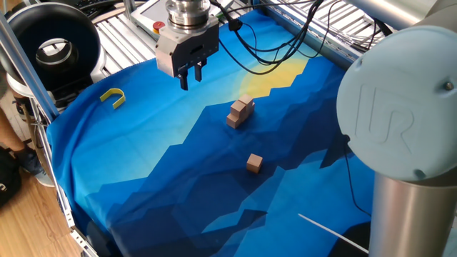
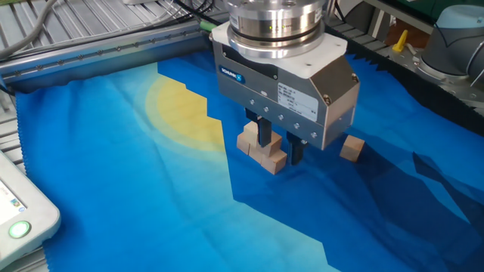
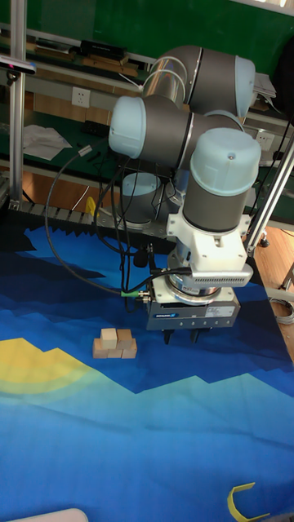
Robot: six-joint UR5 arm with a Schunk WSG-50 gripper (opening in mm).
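Observation:
Several small wooden blocks stand together in a stack (image 1: 240, 112) on the blue patterned cloth, some on the cloth and at least one on top. A single wooden cube (image 1: 254, 163) lies apart from them; the same loose cube (image 2: 352, 148) shows right of the gripper in exterior view 2. My gripper (image 1: 191, 78) hangs above the cloth, its two dark fingers apart with nothing between them. In exterior view 2 the gripper (image 2: 280, 153) partly covers the stack (image 2: 274, 162). Exterior view 3 has the gripper (image 3: 182, 339) to the right of the stack (image 3: 115, 348), clear of it.
A yellow curved piece (image 1: 113, 97) lies near the cloth's left edge. Loose black cables (image 1: 275, 61) hang beside the gripper. A control panel with a green-lit button (image 2: 20, 229) sits at the left. Much of the cloth is bare.

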